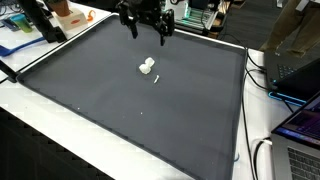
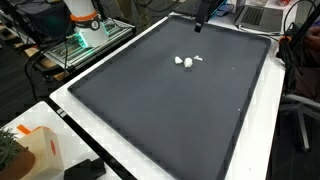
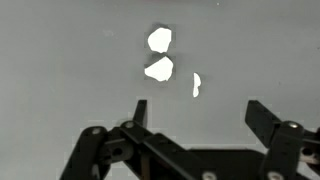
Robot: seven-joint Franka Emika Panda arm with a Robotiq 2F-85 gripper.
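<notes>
Two small white pieces lie close together on the grey board: one rounded white piece (image 3: 159,40) and, just below it in the wrist view, another white piece (image 3: 159,69) with a pointed side. A thin white sliver (image 3: 196,85) rests a little to their right. My gripper is above the board, its dark fingers wide apart and nothing between them. In exterior view 1 the gripper (image 1: 148,33) hangs beyond the white pieces (image 1: 147,65), clear of them. Exterior view 2 shows only a little of the gripper at the top edge.
Most of the grey board (image 2: 150,110) is bare, bordered by a white table edge (image 1: 120,143). A laptop (image 1: 297,120) and cables stand along the right in exterior view 1. A brown potted item (image 2: 15,155) sits at the lower left of exterior view 2.
</notes>
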